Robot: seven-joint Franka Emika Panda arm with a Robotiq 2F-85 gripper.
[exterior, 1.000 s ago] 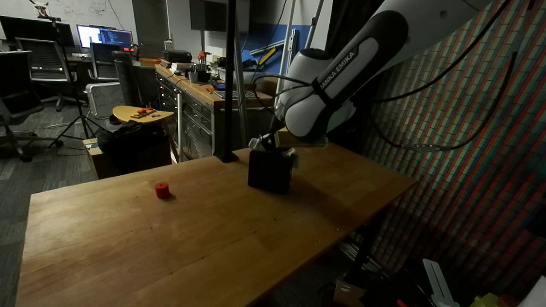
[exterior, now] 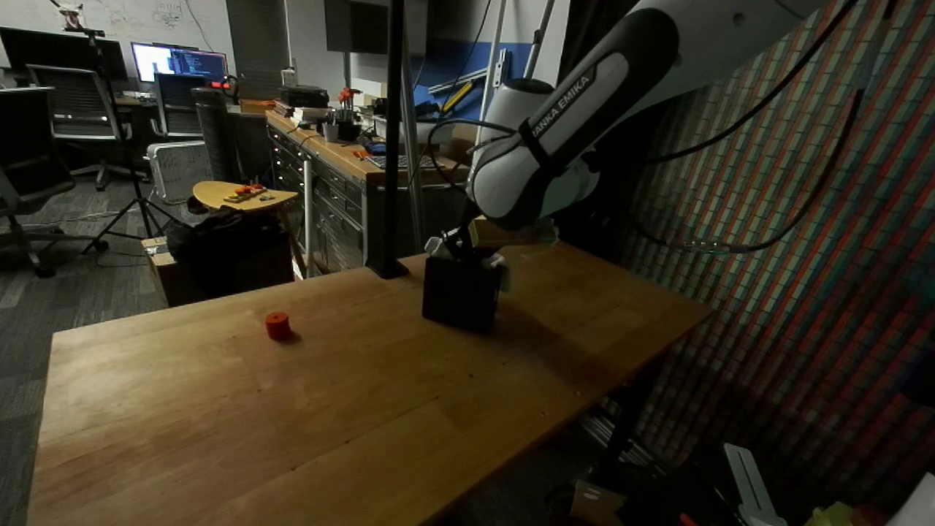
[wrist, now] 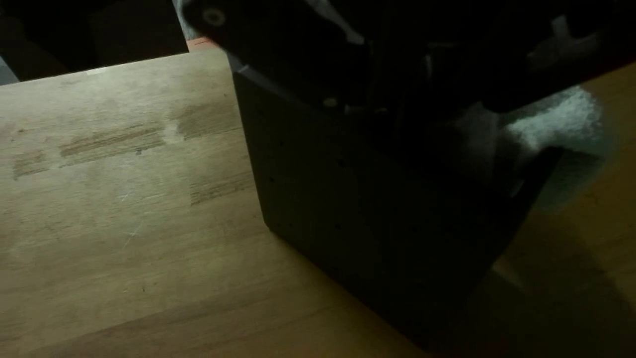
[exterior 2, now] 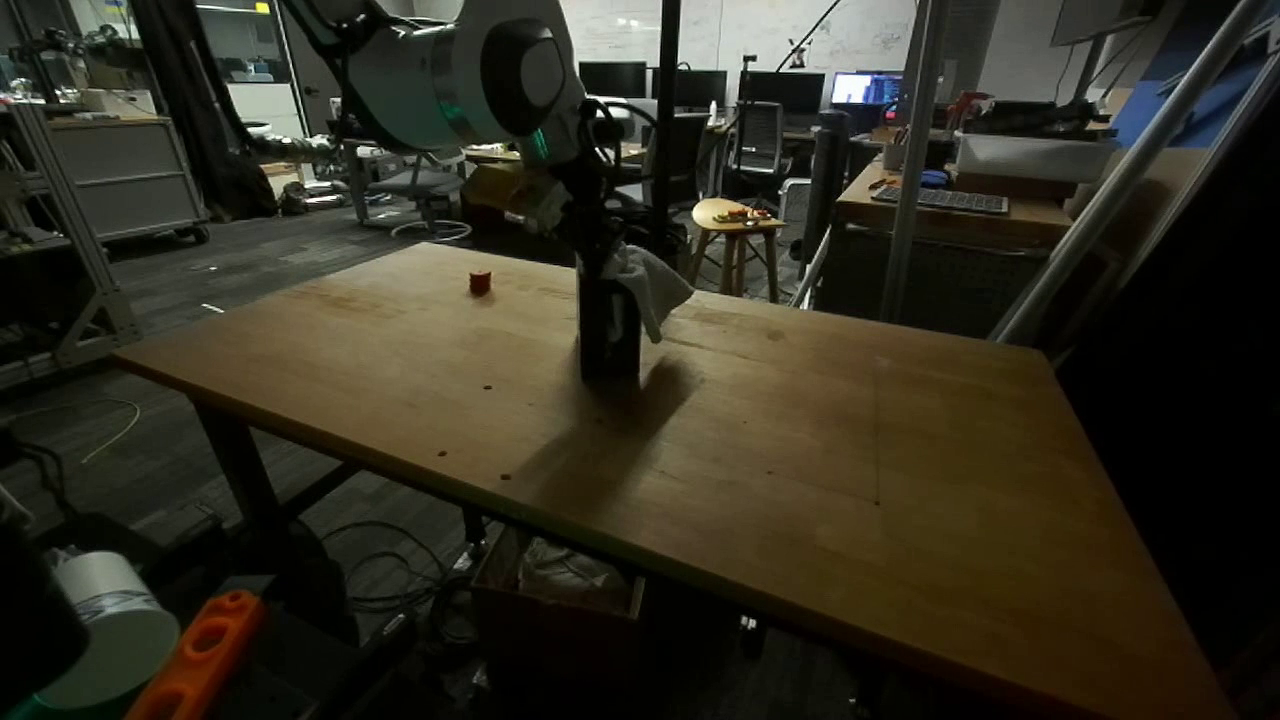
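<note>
A black box (exterior: 460, 294) stands upright on the wooden table (exterior: 350, 394), its top end meeting my gripper (exterior: 464, 248). White cloth (exterior 2: 651, 288) hangs out over one side of the box in exterior view 2; a blurred pale part of that cloth (wrist: 557, 125) shows at the right in the wrist view. There, the dark gripper covers the top of the box (wrist: 381, 232). Its fingertips are lost in shadow, so whether they grip the cloth or the box wall cannot be made out.
A small red cylinder (exterior: 277, 326) rests on the table, well apart from the box. A black post (exterior: 392, 175) rises at the table's far edge, close behind the box. Much of the tabletop is bare.
The arm has moved slightly left in exterior view 1. The black box has shifted very slightly left along with it; the red cylinder has stayed put.
</note>
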